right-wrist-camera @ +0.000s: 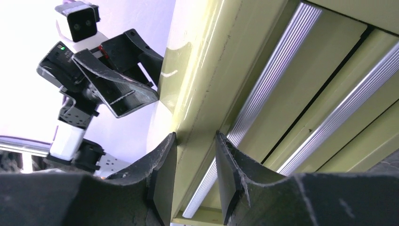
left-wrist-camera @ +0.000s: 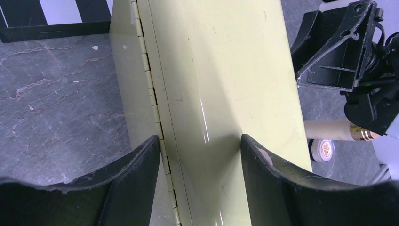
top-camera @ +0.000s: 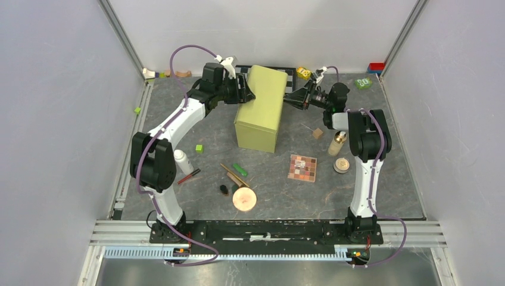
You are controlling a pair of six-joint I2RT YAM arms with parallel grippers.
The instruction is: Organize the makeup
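Observation:
A pale yellow-green box (top-camera: 262, 107) stands at the back centre of the table, between my grippers. My left gripper is at its upper left; in the left wrist view the part-open fingers straddle the hinged top edge, pressed against the box. My right gripper is at the box's right side, fingers part open at a rounded edge beside metal rails; whether they grip it is hard to tell. An eyeshadow palette (top-camera: 302, 168), a bottle (top-camera: 336, 143), a round compact (top-camera: 341, 165) and brushes (top-camera: 234, 174) lie on the table.
A white bottle (top-camera: 183, 162), red pencil (top-camera: 188, 177), pink disc (top-camera: 245, 199) and small blocks (top-camera: 199, 148) lie in front. A checkered board (left-wrist-camera: 56, 14) is behind the box. The front middle has some free room.

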